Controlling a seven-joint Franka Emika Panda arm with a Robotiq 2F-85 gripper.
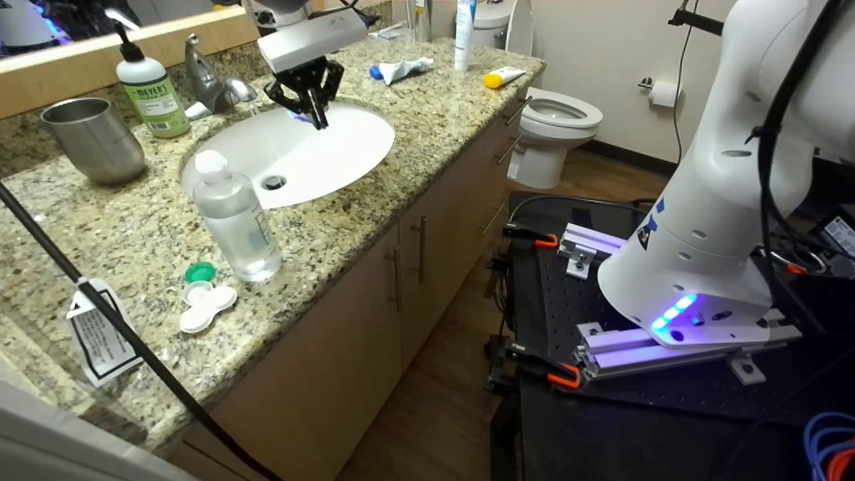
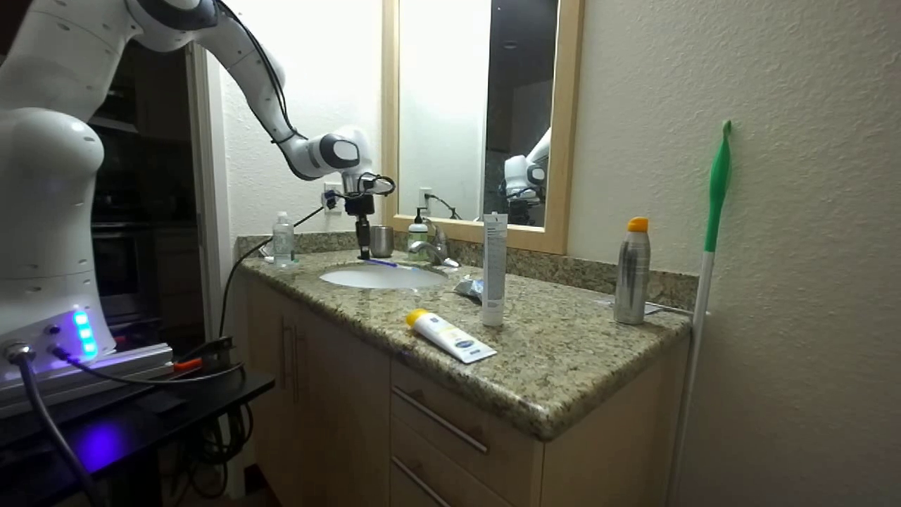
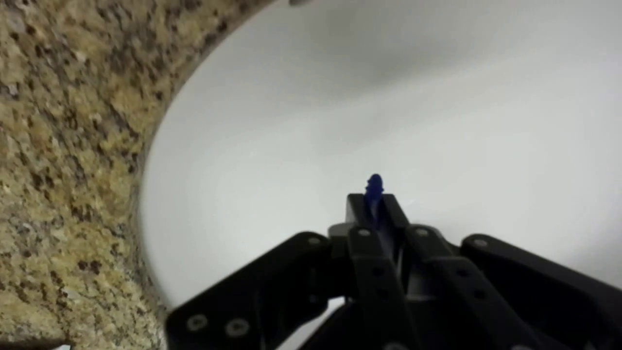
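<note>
My gripper is shut on a slim blue stick (image 3: pixel 374 185), perhaps a toothbrush; its ridged blue end pokes out past the fingertips in the wrist view. From the side, in exterior view 2, the blue stick (image 2: pixel 381 263) reaches from the gripper (image 2: pixel 364 255) toward the faucet. The gripper (image 1: pixel 320 125) points down over the white sink basin (image 1: pixel 353 152) in exterior view 1, where only a bit of blue shows behind the fingers. Most of the stick is hidden by the fingers in the wrist view.
Around the basin stand a faucet (image 1: pixel 210 84), a soap bottle (image 1: pixel 156 100), a metal cup (image 1: pixel 95 143) and a clear bottle (image 1: pixel 238 228). Farther along the counter are a crumpled tube (image 1: pixel 405 69), an upright tube (image 2: pixel 494 270) and a yellow-capped tube (image 2: pixel 454 336).
</note>
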